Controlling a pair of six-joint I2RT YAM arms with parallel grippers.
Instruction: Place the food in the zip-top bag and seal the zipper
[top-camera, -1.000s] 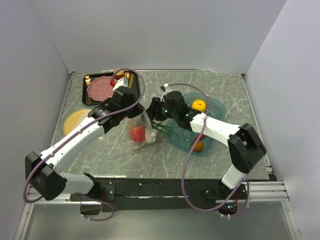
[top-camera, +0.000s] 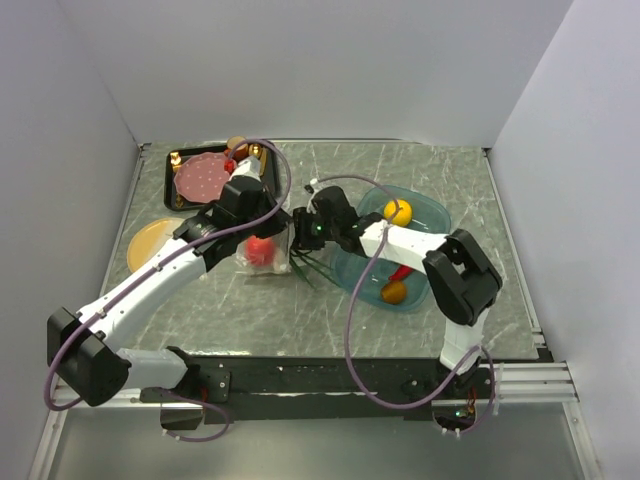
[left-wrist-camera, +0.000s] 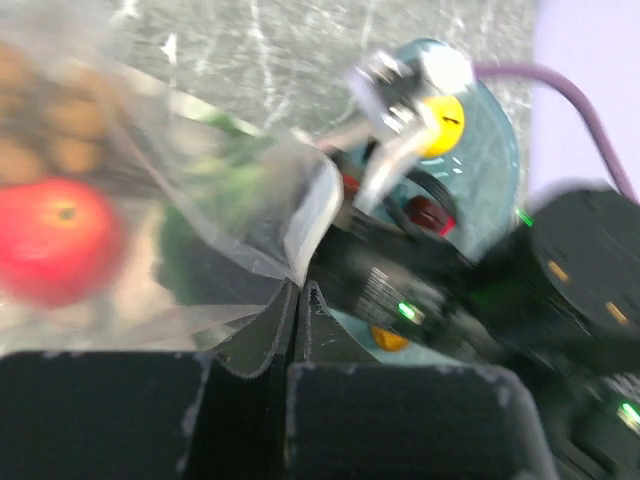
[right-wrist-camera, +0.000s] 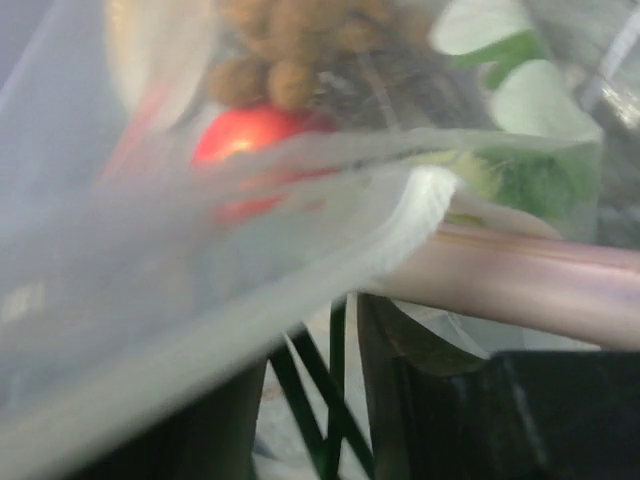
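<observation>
A clear bag (top-camera: 279, 266) stands mid-table with a red tomato (left-wrist-camera: 58, 240) and several brown balls (left-wrist-camera: 75, 115) inside. Something leafy green (right-wrist-camera: 530, 180) also shows through the plastic. My left gripper is shut on the bag's edge, the thin plastic running up from its fingertips. Close to its right, at the bag's mouth, is my right gripper (top-camera: 300, 234). The right wrist view shows its fingers (right-wrist-camera: 392, 385) apart, with dark green stalks (right-wrist-camera: 312, 385) crossing between them. Below the grippers the green stalks (top-camera: 315, 264) hang beside the bag.
A teal bin (top-camera: 440, 215) at the right holds a yellow fruit, an orange-brown one (top-camera: 393, 292) and a red item (top-camera: 400, 273). Behind the left arm lie a dark tray (top-camera: 178, 200) and a tan round plate (top-camera: 146, 247). The front of the table is clear.
My right gripper has moved left and down toward the bag. The stalks swung from lying toward the bin to hanging downward. The bag and tomato shifted left and up; the left arm barely moved.
</observation>
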